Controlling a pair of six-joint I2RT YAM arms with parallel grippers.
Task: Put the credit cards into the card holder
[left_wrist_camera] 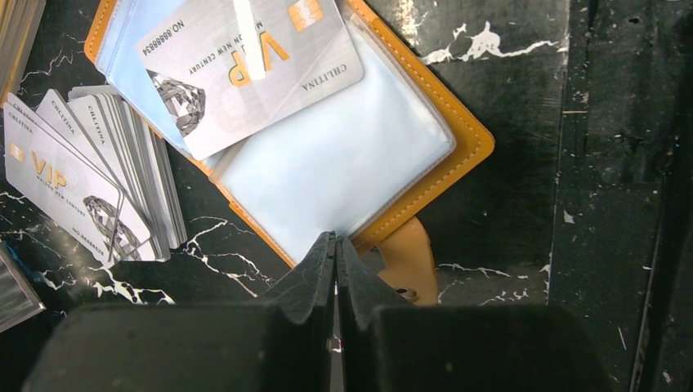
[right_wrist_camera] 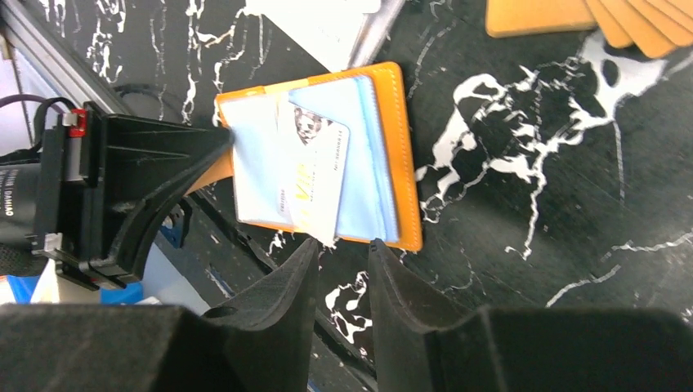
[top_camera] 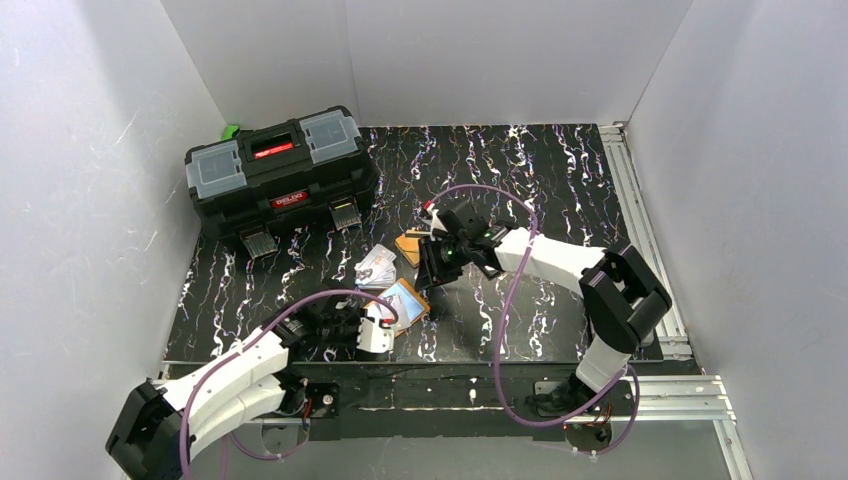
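The orange-edged card holder [left_wrist_camera: 445, 163] lies spread on the table with pale blue sleeves. Across it a silver VIP credit card [left_wrist_camera: 245, 90] rests slanted, a corner seemingly under the clear sleeve and the rest outside. One end juts over the holder's edge in the right wrist view. My left gripper is shut at the holder's edge; whether sleeve is pinched between its tips is unclear. Above the holder's edge, my right gripper stands open and empty. A fanned stack of VIP cards [left_wrist_camera: 78, 184] lies beside the holder.
Gold cards [right_wrist_camera: 543, 15] lie farther back. A black toolbox [top_camera: 275, 190] occupies the back left of the table. To the right and back, the marbled tabletop [top_camera: 545, 190] is mostly clear. The two grippers stand close together over the holder.
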